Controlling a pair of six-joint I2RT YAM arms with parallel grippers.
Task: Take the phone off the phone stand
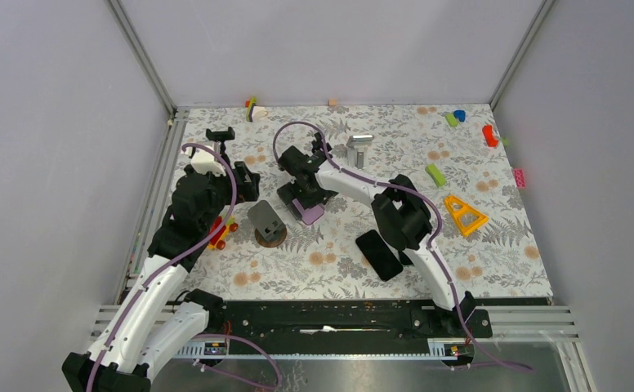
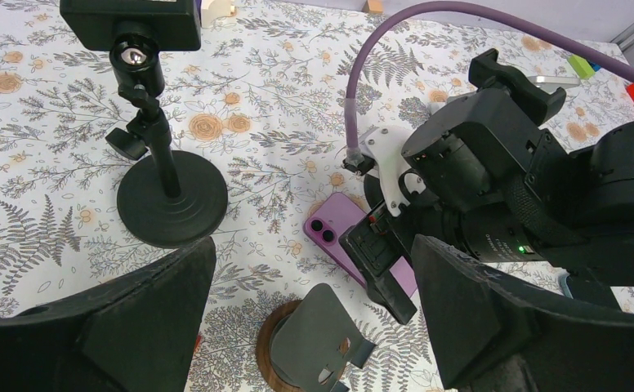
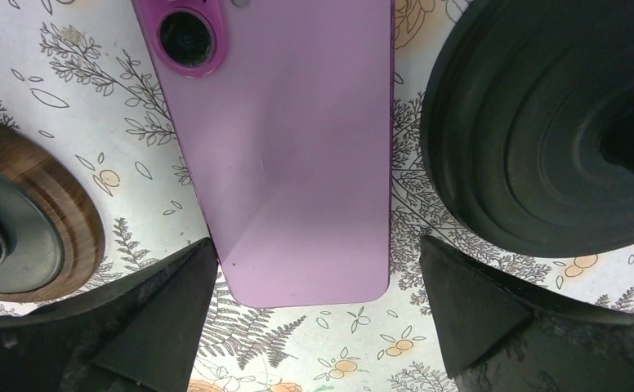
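A purple-pink phone lies flat on the patterned cloth, back side up; it also shows in the left wrist view point(image 2: 336, 214). My right gripper is open over the phone's plain end, one finger on each side of it, with no grip on it. The grey phone stand point(image 1: 267, 220) on a round wooden base is beside the phone and carries no phone. Up at the left, my left gripper hangs open and empty.
A black round-based holder point(image 2: 171, 200) stands at the left; another round black base point(image 3: 534, 122) is close beside the phone. A black phone point(image 1: 379, 255) lies near the front, with a second partly hidden under the right arm. A silver stand point(image 1: 359, 149) is farther back.
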